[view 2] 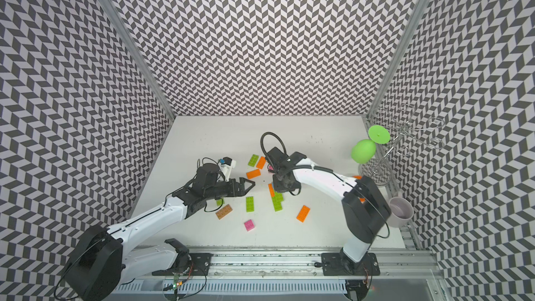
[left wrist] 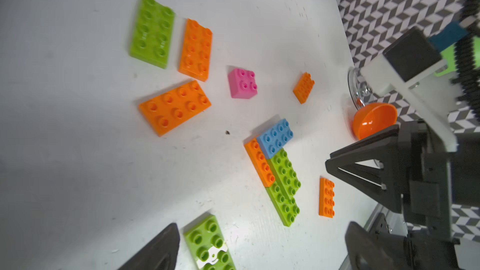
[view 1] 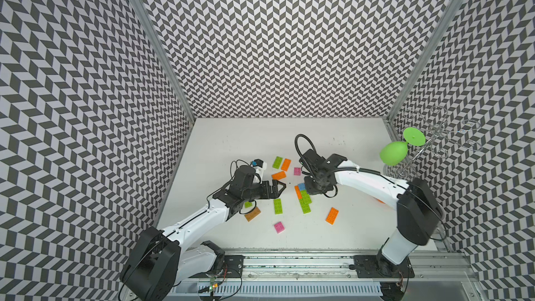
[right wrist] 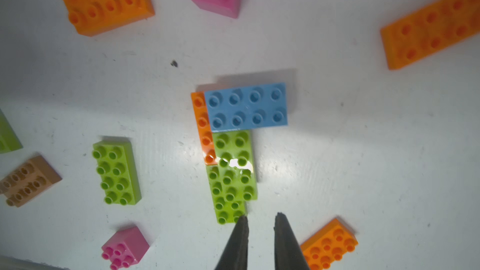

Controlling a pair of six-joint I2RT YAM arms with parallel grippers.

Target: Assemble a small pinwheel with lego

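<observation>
In the right wrist view a small assembly lies in the middle. Its blue brick (right wrist: 245, 106) meets a green brick (right wrist: 244, 180) end on, with an orange brick (right wrist: 203, 130) along their left side and another green brick (right wrist: 220, 212) below the orange one. My right gripper is shut near this assembly, its fingertips showing only a narrow gap with nothing between them. The left gripper is wide open and empty, left of the assembly, its blurred fingers (left wrist: 160, 247) above the table. Close to it lies a loose green brick (left wrist: 210, 242).
Loose bricks surround the assembly: orange (left wrist: 175, 106), orange (left wrist: 196, 49), green (left wrist: 152, 30), pink (left wrist: 243, 83), orange (right wrist: 327, 245), pink (right wrist: 125, 247) and brown (right wrist: 27, 181). A wire rack with green items (view 1: 394, 153) stands at the right. The table's back is bare.
</observation>
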